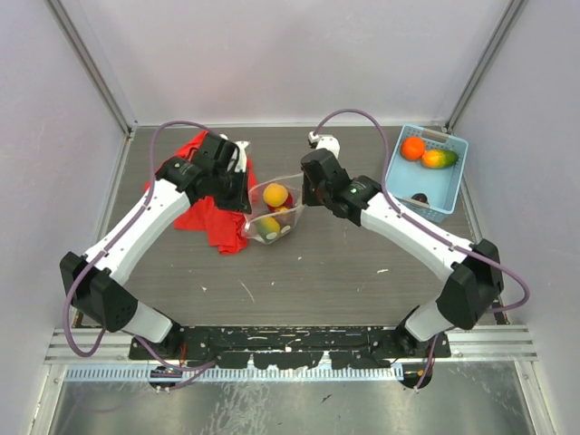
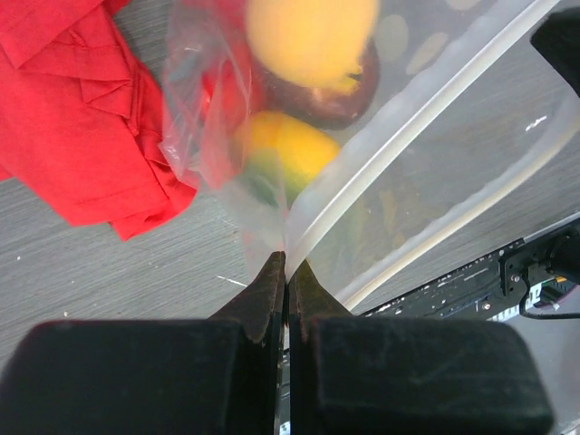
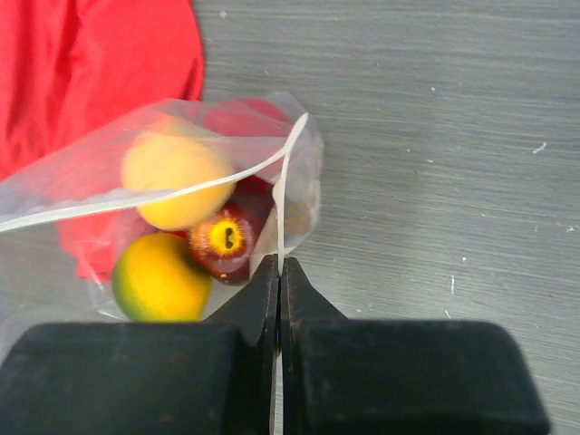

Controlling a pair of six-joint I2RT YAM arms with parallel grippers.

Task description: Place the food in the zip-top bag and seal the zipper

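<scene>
The clear zip top bag hangs with its mouth stretched between my two grippers. Inside lie an orange-yellow fruit, a yellow-green mango and red food, including a dark red round fruit. At the bag's left corner my left gripper is shut on the rim, whose two edges spread apart from its fingertips. My right gripper is shut on the opposite corner, where the white edges meet. Between the two corners the mouth gapes. The bag's underside is hidden.
A crumpled red cloth lies left of and behind the bag. At the back right stands a blue basket holding an orange, a yellow-green fruit and a dark item. Bare table stretches in front.
</scene>
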